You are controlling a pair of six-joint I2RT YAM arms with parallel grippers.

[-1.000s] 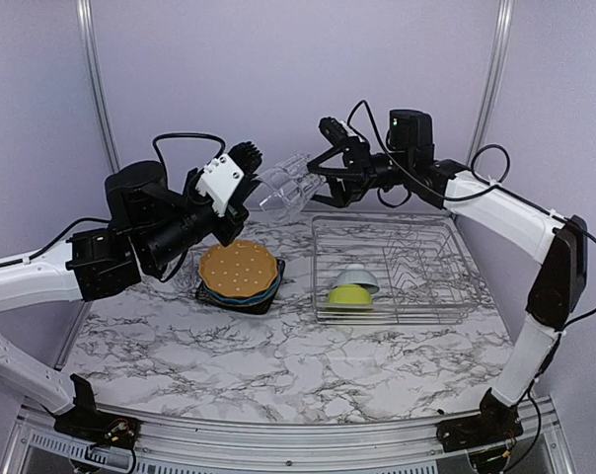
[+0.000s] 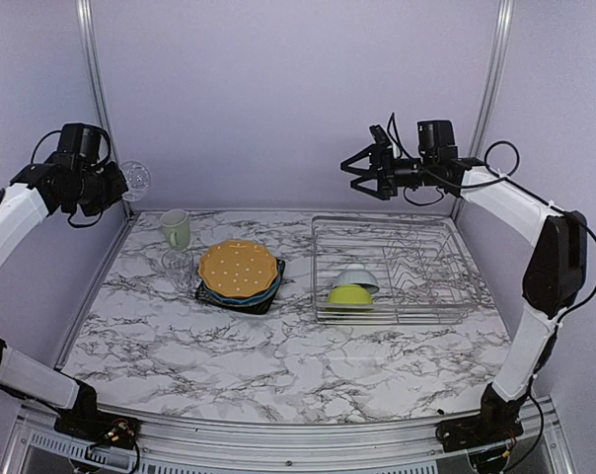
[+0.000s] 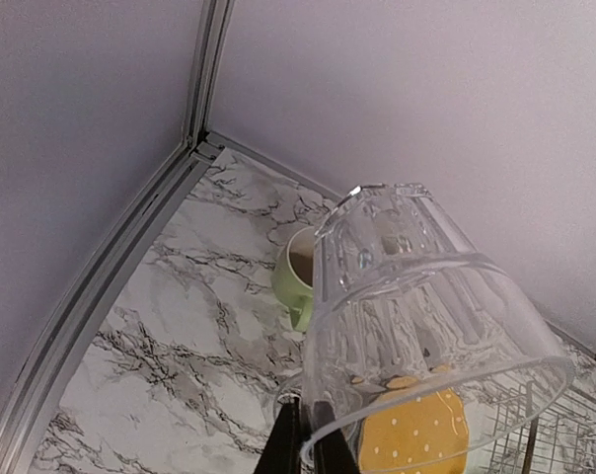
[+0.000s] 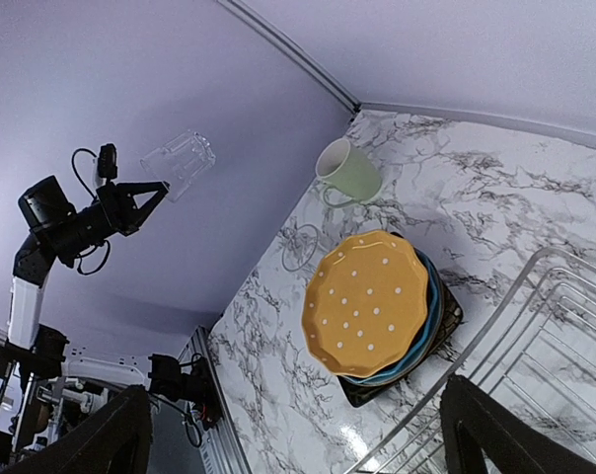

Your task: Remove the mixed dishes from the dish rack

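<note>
My left gripper is shut on the rim of a clear glass, which hangs high over the far left of the table. The top view shows this glass at the left wall. Wide apart, the fingers of my right gripper have nothing between them; it hovers above the rack's far left side. In the dish rack are a yellow-green bowl and a pale bowl, both at the front left.
A green mug stands at the far left, with another clear glass in front of it. Beside them, an orange dotted plate tops a blue one on a black tray. The front of the table is bare.
The left gripper has carried the glass away from the right gripper to the far left. The right gripper, earlier at the glass's base, is now clear of it and slightly farther right.
</note>
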